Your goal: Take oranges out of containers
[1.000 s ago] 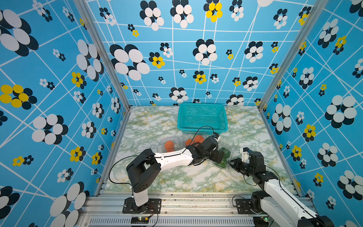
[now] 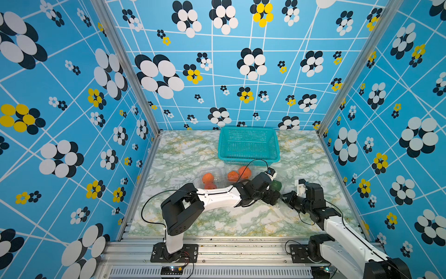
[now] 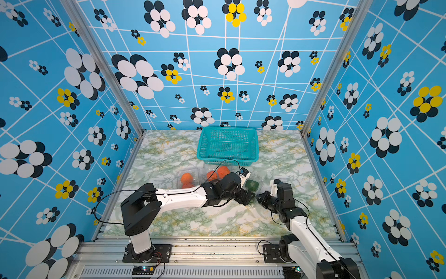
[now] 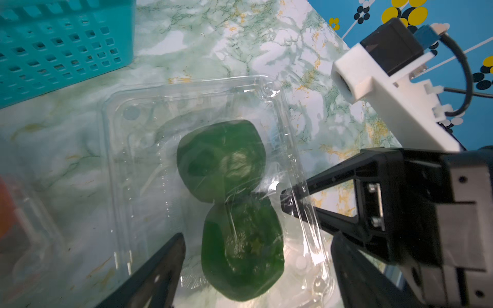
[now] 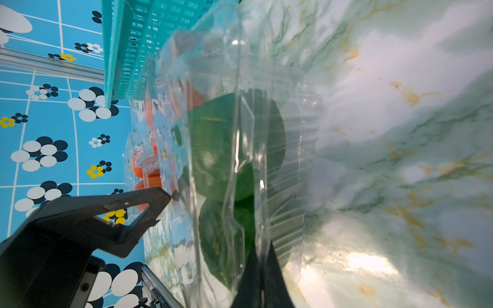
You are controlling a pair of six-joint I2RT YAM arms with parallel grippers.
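Oranges point(image 2: 207, 177) sit in one clear container at the left. More oranges point(image 2: 244, 172) lie in a second container point(image 4: 36, 246) in the middle, partly behind my left arm. A third clear container point(image 4: 115, 179) holds two green vegetables point(image 4: 233, 159), and no orange shows in it. My left gripper is part open above that container, its fingers point(image 4: 159, 274) spread to either side of the lower vegetable. My right gripper is shut, tips against the container's right wall; whether the thin plastic is between them I cannot tell.
An empty teal basket point(image 2: 248, 160) stands behind the containers. The two grippers are close together over the third container. Bare marbled table point(image 2: 223, 223) lies in front and at the right.
Over the last second my left gripper swings a little right, and now covers more of the green vegetables' container. The right arm stays nearly still.
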